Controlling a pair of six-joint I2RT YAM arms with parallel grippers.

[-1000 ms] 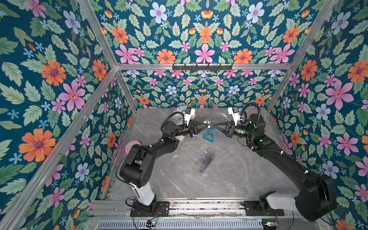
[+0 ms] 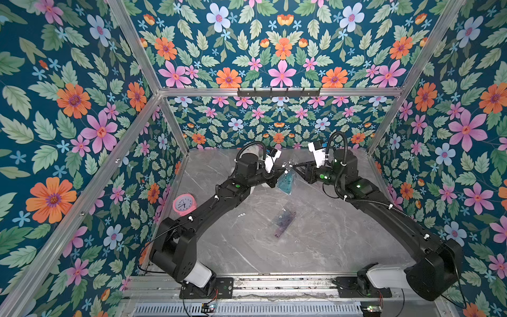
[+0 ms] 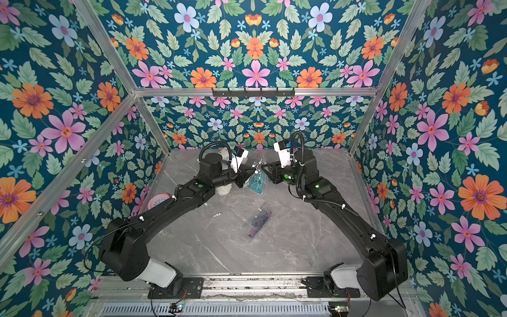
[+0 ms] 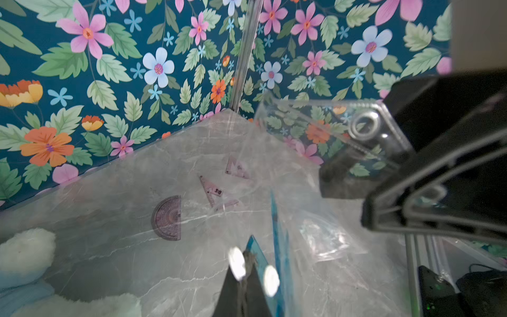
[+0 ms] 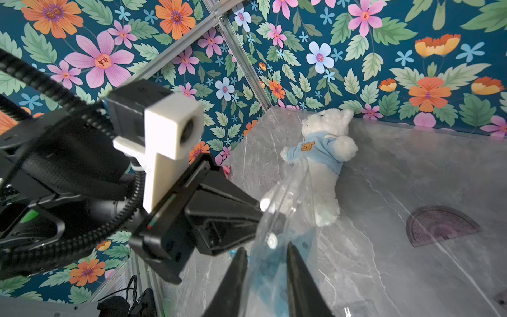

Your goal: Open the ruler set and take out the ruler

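Note:
A clear bag [image 5: 282,200] with a blue ruler set hangs between my grippers at the back middle. My left gripper is shut on it, its white-tipped fingers on the bag. My right gripper has its dark, blurred fingertips at the bag's near side, partly apart; whether they grip it is unclear. In the left wrist view a pink protractor [image 4: 166,217] and two pink triangles [image 4: 211,192] lie loose on the table. A purple flat item [image 2: 285,223] lies at the middle of the table.
A white plush bear [image 5: 324,174] in a blue shirt lies behind my left gripper. A pink clock [image 2: 184,203] stands at the left. The front of the table is mostly clear.
Both grippers have risen or shifted slightly, and the right one has moved left toward the bag. The left arm's elbow has moved outward to the left.

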